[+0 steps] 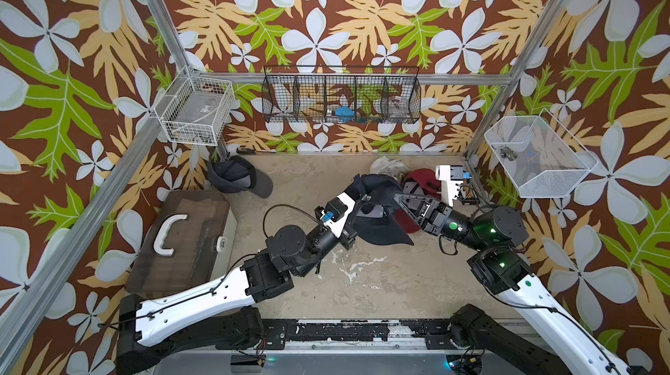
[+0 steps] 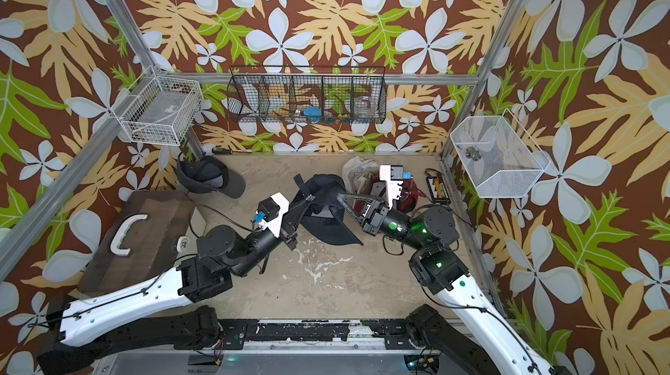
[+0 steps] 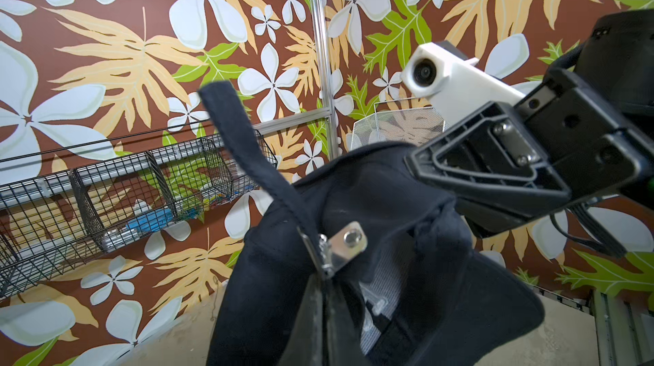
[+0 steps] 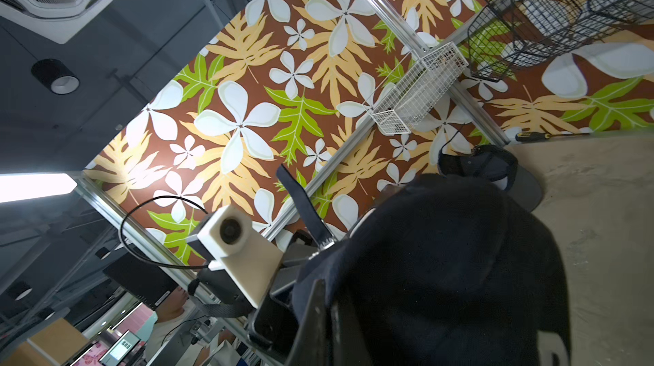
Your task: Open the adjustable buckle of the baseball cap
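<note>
The dark navy cap point(image 3: 368, 182) hangs between my two grippers, its brim point(image 3: 490, 304) at lower right in the left wrist view. My left gripper is shut, with its tips at the metal buckle point(image 3: 348, 241). The buckle's silver plate stands tilted, and the strap end point(image 3: 238, 134) sticks up freely above it. At the cap's edge my right gripper is shut on the fabric; the cap's body point(image 4: 449, 270) hides much of that view. From above, the two grippers face each other across the cap point(image 1: 384, 225).
A red cap point(image 1: 420, 183) and a pale cap point(image 1: 389, 167) lie behind on the table. Another dark cap point(image 1: 240, 174) sits back left, near a brown case point(image 1: 185, 235). Wire baskets line the walls. The table's front middle point(image 1: 370, 291) is clear.
</note>
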